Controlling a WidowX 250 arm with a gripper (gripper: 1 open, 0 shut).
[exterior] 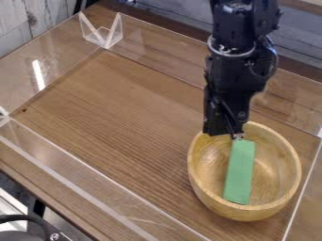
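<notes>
A yellow bowl (204, 183) sits at the lower right of the wooden table, and a green oblong block (240, 174) lies inside it. The black gripper (220, 127) hangs above the bowl's back rim, a little higher than the block. Its fingertips are small and dark against the background, with no object visible between them.
A clear plastic holder (104, 30) stands at the back left. The wooden table (101, 113) is bare across its middle and left. A ledge runs along the back right.
</notes>
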